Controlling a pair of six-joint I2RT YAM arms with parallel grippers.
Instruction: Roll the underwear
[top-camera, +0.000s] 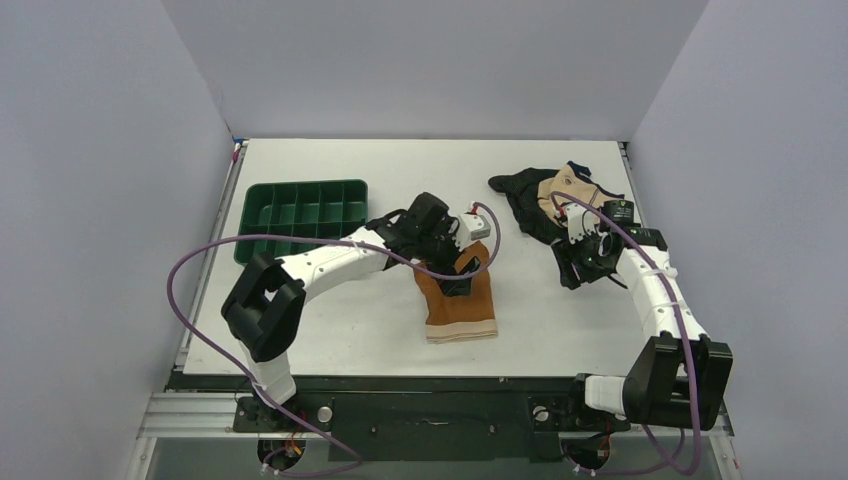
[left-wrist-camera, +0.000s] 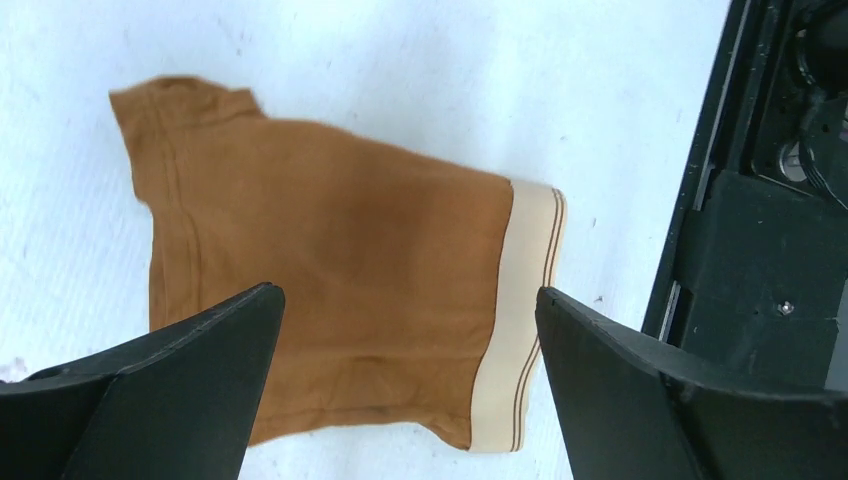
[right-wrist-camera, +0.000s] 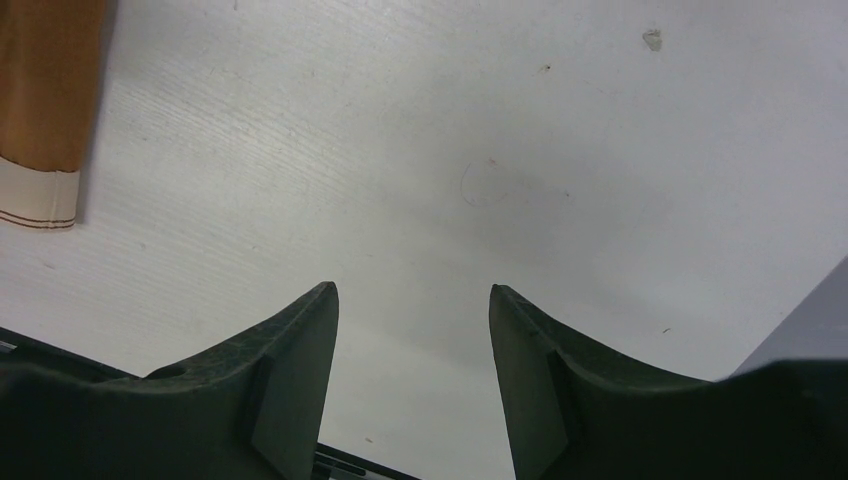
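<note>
Brown underwear (top-camera: 460, 303) with a cream waistband (top-camera: 461, 332) lies folded flat on the table, its band toward the front edge. Over its upper part hovers my left gripper (top-camera: 460, 282), open. In the left wrist view the whole brown cloth (left-wrist-camera: 340, 250) shows beyond the parted fingers (left-wrist-camera: 200, 350), with nothing between them; its far corner has a small raised fold. To the right of the cloth, over bare table, my right gripper (top-camera: 570, 278) stands open and empty. The right wrist view catches only a corner of the underwear (right-wrist-camera: 45, 120) at upper left.
A green divided box (top-camera: 305, 184) stands at the back left. At the back right lies a pile of black cloth (top-camera: 522, 200) and beige cloth (top-camera: 575, 184). Bare table surrounds the underwear at the front, left and right.
</note>
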